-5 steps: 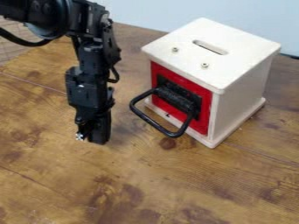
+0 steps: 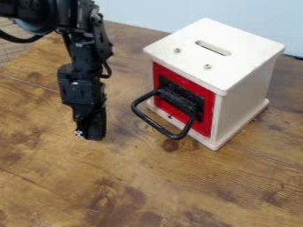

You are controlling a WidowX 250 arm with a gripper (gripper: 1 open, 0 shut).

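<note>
My black gripper (image 2: 90, 129) hangs low over the wooden table at the left, pointing down, shut, with nothing visible between its fingers. To its right stands a white wooden box (image 2: 236, 106) with a slot and two screws on top. Its red front (image 2: 200, 129) has a dark grated panel and a black loop-shaped handle (image 2: 178, 134) sticking out toward me, apart from the gripper.
The wooden table (image 2: 130, 191) is bare in the foreground and at the right. A white wall (image 2: 166, 11) runs behind the box. A black cable arches at the top left beside the arm.
The arm and gripper have shifted slightly left. The box and its handle look unmoved.
</note>
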